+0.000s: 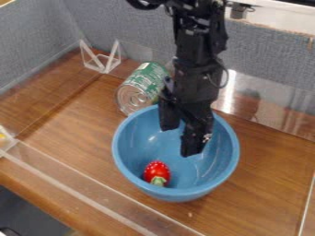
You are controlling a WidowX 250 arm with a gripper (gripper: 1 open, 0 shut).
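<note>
My black gripper (187,129) hangs over the back right part of the blue bowl (135,151), its lower end inside the rim. The fingers point down and away from view, so whether they are open is unclear. A red strawberry with a pale green tip (157,172) lies in the front of the bowl, apart from the gripper. A green and silver can (143,86) lies on its side behind the bowl, at the left.
A clear plastic stand (101,57) is at the back left. Grey walls (33,43) and clear strips border the wooden board (55,111). Bare wood lies left and right of the bowl.
</note>
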